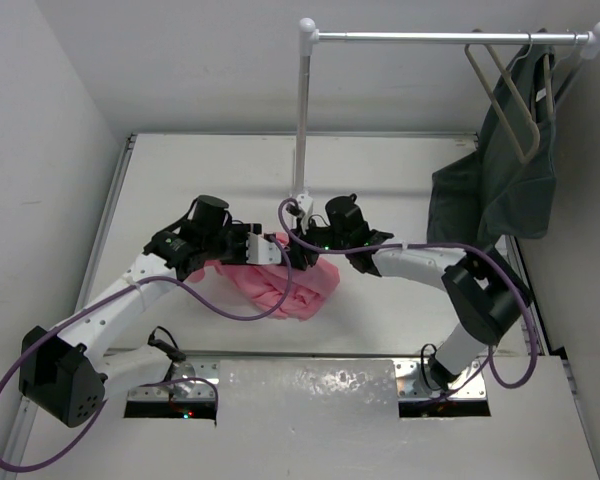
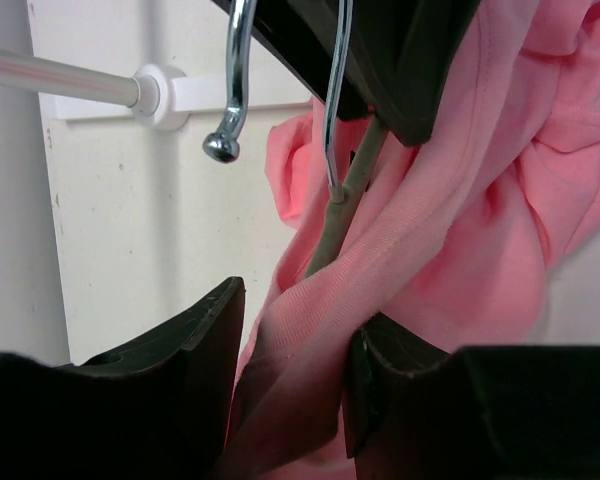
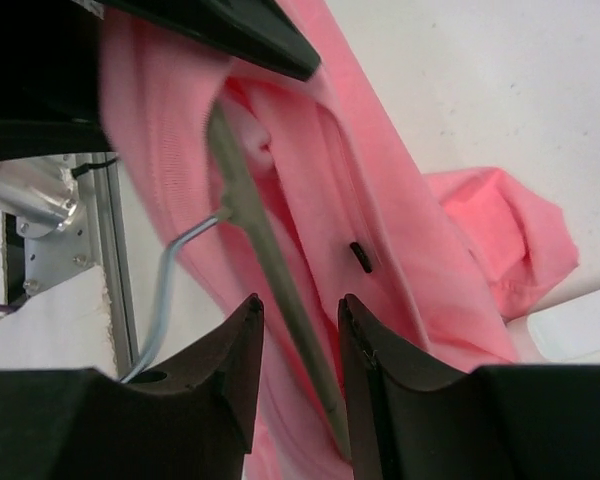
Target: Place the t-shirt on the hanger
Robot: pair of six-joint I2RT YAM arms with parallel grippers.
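The pink t-shirt (image 1: 280, 290) lies crumpled on the table under both grippers. Inside its neck opening is a grey-green hanger (image 2: 345, 215), whose metal hook (image 3: 165, 290) sticks out free. My left gripper has a fold of the shirt between its fingers, filling the gap; whether they pinch it is unclear. In the right wrist view, the hanger's bar (image 3: 280, 280) slants down toward the space between the fingers of my right gripper. Those fingers stand apart, with shirt cloth around and behind them. The bar's lower end is hidden by the fingers.
A rack's upright post (image 1: 302, 120) stands just behind the shirt, its rail (image 1: 450, 38) running overhead to the right. A dark green garment (image 1: 520, 130) and an empty hanger (image 1: 515, 110) hang at the right end. Table around the shirt is clear.
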